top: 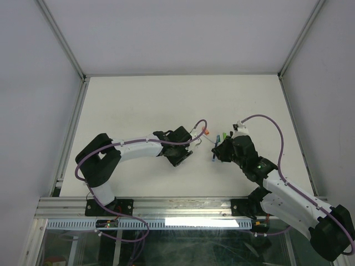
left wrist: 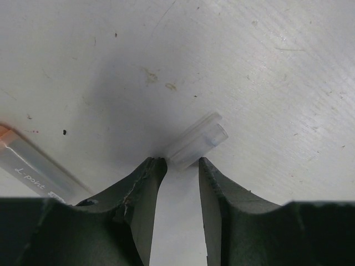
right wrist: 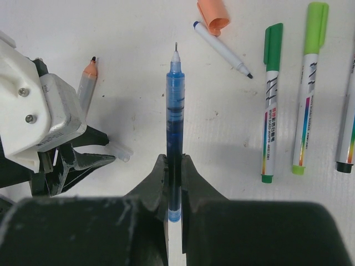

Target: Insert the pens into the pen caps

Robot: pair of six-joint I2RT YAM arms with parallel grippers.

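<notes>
My right gripper is shut on a blue pen (right wrist: 175,100), held with its fine tip pointing away. A clear plastic cap lies on the table just past the fingertips of my open left gripper; the right wrist view shows the same cap (right wrist: 120,152) beside that gripper. A grey marker with an orange end (left wrist: 39,172) lies left of it. In the right wrist view also lie a thin white pen (right wrist: 222,50), an orange cap (right wrist: 215,16) and green markers (right wrist: 270,111).
A black-ended marker (right wrist: 346,138) lies at the right edge of the right wrist view. The back and left of the white table (top: 138,100) are clear.
</notes>
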